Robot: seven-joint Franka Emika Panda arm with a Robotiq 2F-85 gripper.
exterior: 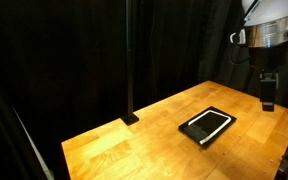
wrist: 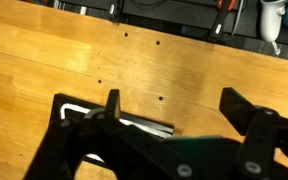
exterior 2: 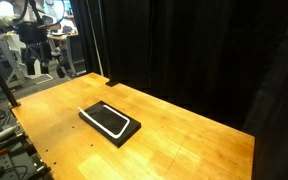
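Observation:
A flat black board (exterior: 208, 126) lies on the wooden table, with a bent white strip (exterior 2: 105, 124) on top of it. My gripper is open above the table, and bare wood shows between its fingers. In the wrist view the board (wrist: 79, 104) is at the lower left, partly hidden by the gripper. The second exterior view has the gripper (exterior 2: 46, 71) high at the left, well clear of the board and holding nothing.
Most of the wooden tabletop (exterior 2: 189, 135) is bare. A dark post base (exterior: 130, 119) stands at its back edge, before black curtains (exterior: 59, 70). In the wrist view, cables and a white object (wrist: 272, 20) lie beyond the table's edge.

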